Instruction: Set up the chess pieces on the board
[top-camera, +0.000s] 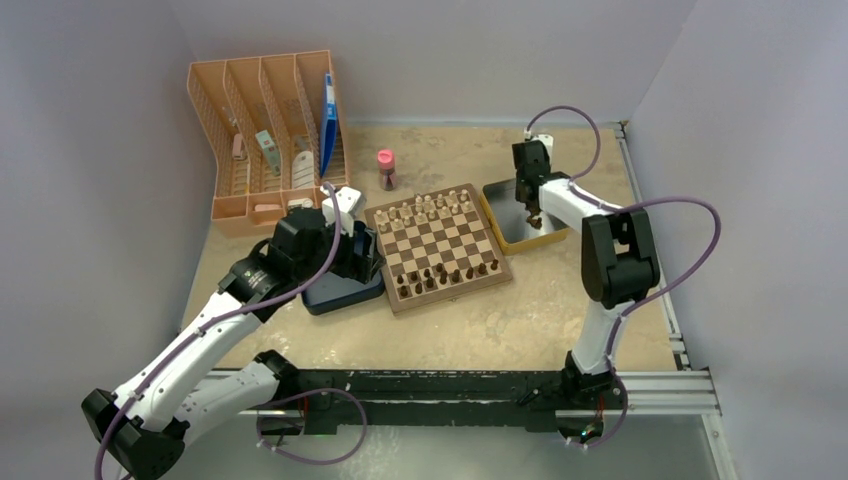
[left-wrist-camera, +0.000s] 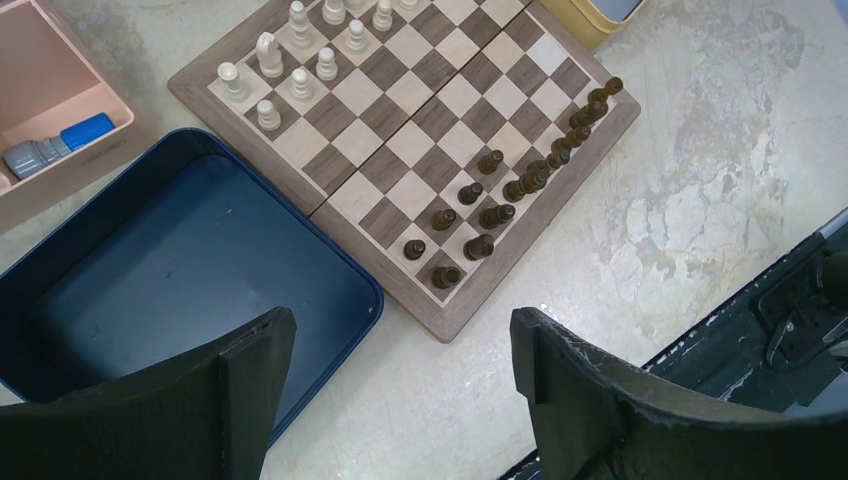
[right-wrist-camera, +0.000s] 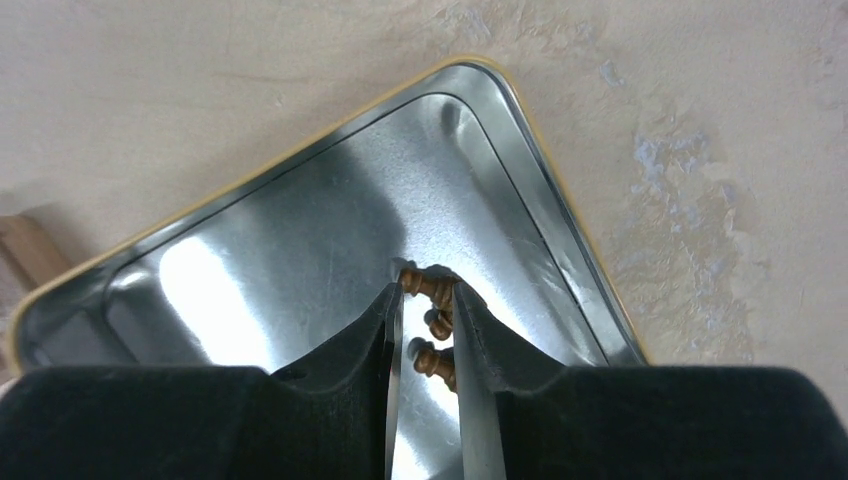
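Note:
The chessboard (top-camera: 440, 250) lies mid-table, with white pieces along its far side and dark pieces (left-wrist-camera: 497, 216) along its near side. A few brown pieces (right-wrist-camera: 425, 282) lie on their sides in a yellow-rimmed metal tray (top-camera: 550, 236) right of the board. My right gripper hangs above them, its fingers narrowly apart; I cannot tell whether anything is between them. My left gripper is open, above the blue tray (left-wrist-camera: 170, 270) and the board's near left corner, with nothing between its fingers.
A peach-coloured plastic compartment organiser (top-camera: 225, 210) stands at the back left. A pink-lidded bottle (top-camera: 386, 170) stands behind the board. The table is clear in front of the board and tray.

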